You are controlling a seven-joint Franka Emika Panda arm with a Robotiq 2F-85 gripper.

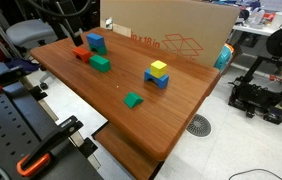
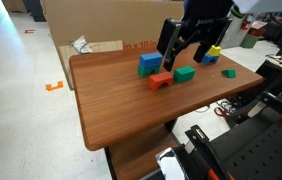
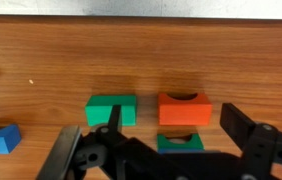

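My gripper is open above the table, its two fingers apart with nothing held. Below it in the wrist view, a red bridge-shaped block (image 3: 184, 110) lies nearer the right finger. A green rectangular block (image 3: 103, 104) is partly behind the left finger. Just below the red block shows a green arched block (image 3: 180, 139); in exterior view 2 a blue block (image 2: 152, 60) sits at that stack's top. Farther along the table, a yellow block (image 1: 159, 68) rests on a blue bridge block (image 1: 156, 81). A green triangular block (image 1: 133, 100) lies alone.
A large cardboard panel (image 1: 186, 30) stands along the table's far side. The wooden table (image 1: 176, 112) has bare room around the green triangle and at its near end. A black surface with rails (image 1: 21, 130) borders the near side.
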